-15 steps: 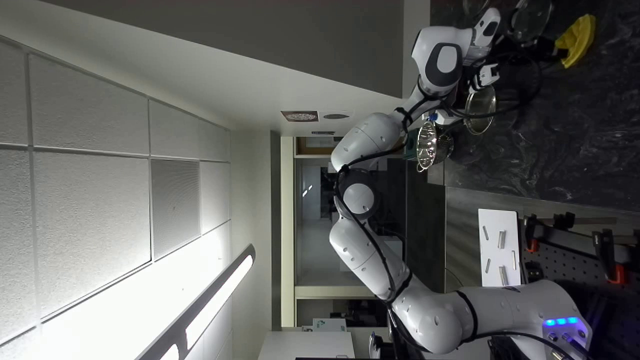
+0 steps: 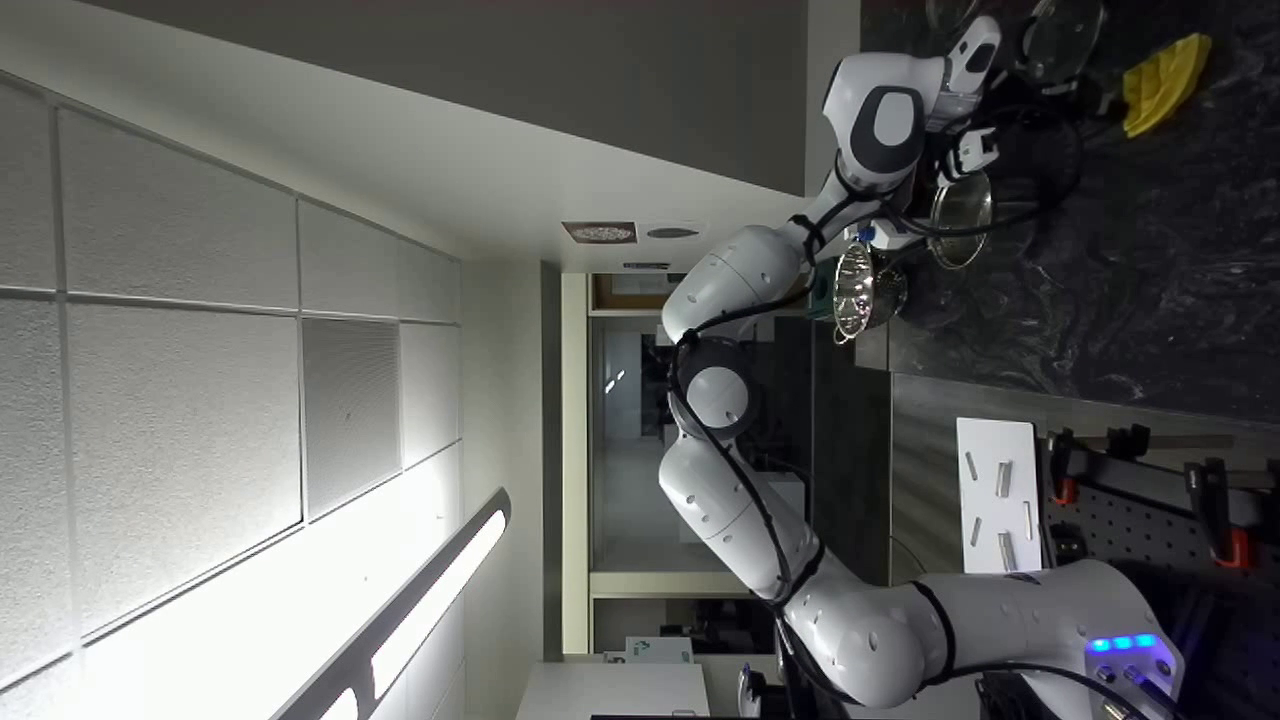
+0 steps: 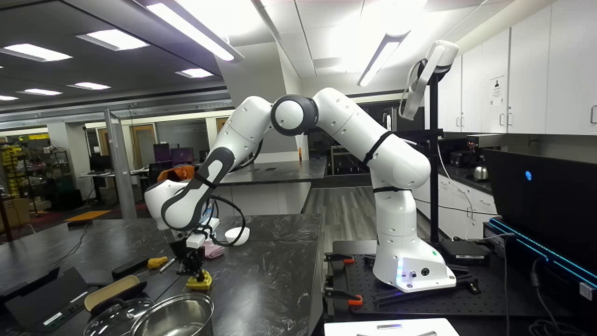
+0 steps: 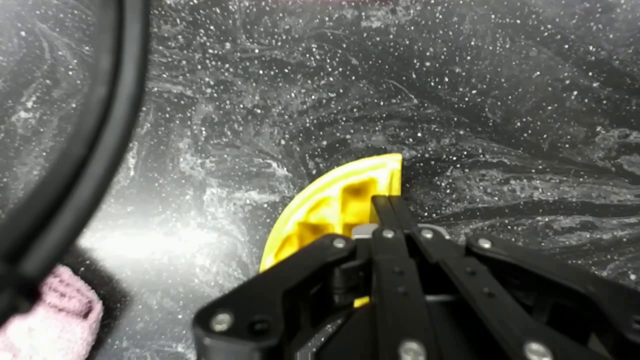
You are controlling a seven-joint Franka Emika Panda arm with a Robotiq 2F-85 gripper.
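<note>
In the wrist view a yellow wedge point(image 4: 324, 207) with a curved rim and a waffle-like grid of pockets lies on the dark marbled counter. My gripper is shut; its black fingertips are together over the wedge's pocketed face, near its straight edge, and nothing shows between them. The fingers hide the wedge's lower right part. The other side view has the yellow wedge point(image 3: 199, 281) on the counter directly beneath my gripper point(image 3: 198, 274). Whether the tips touch it I cannot tell. The sideways exterior view shows the yellow wedge point(image 2: 1166, 84) too.
A pink cloth point(image 4: 54, 318) lies to the wedge's left in the wrist view. A steel pot point(image 3: 176, 316), a glass lid point(image 3: 117, 319), a white bowl point(image 3: 237, 235) and another yellow piece point(image 3: 157, 262) stand around. Open counter point(image 3: 263, 280) extends toward the robot base.
In the sideways exterior view the yellow wedge has shifted slightly to the right and its outline looks different. The fingertips no longer overlap it as they did. The rest of the arm looks unchanged.
</note>
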